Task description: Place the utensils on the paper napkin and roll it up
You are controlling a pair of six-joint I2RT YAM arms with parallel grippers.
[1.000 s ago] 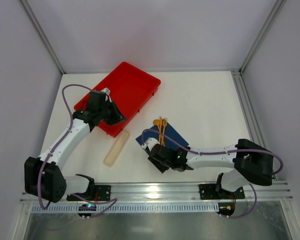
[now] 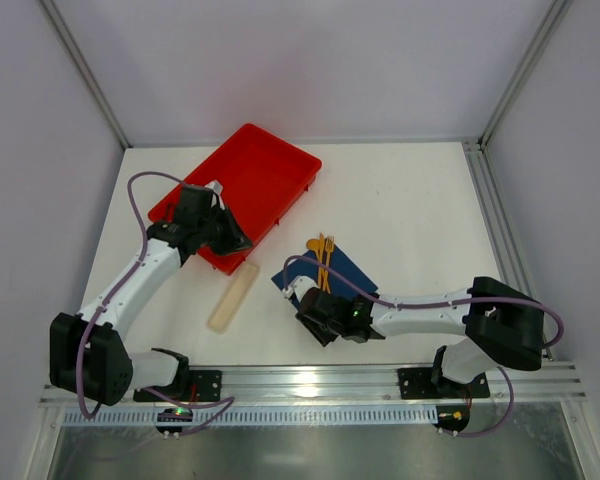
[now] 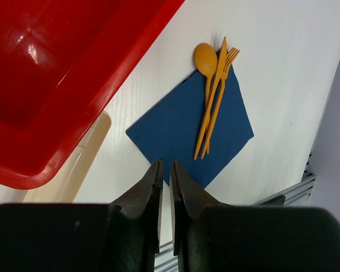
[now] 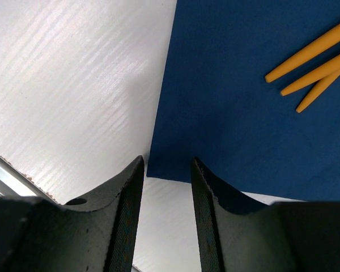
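A dark blue napkin lies flat and diamond-wise on the white table. On it rest an orange spoon, knife and fork, close together, their heads reaching past the napkin's far corner. My right gripper stands part open at the napkin's near corner; in its wrist view the corner shows between the fingertips, though whether they touch the cloth I cannot tell. Over the red bin's near edge hangs my left gripper, empty, its fingers only a narrow gap apart and clear of the napkin.
A large red bin takes up the back left. Between it and the napkin lies a long beige tray. Table space at the back right is bare. A metal rail runs along the front edge.
Over the last second the left arm has shifted very slightly to the right and nearer the front. The right arm has barely moved, and napkin and utensils lie as before.
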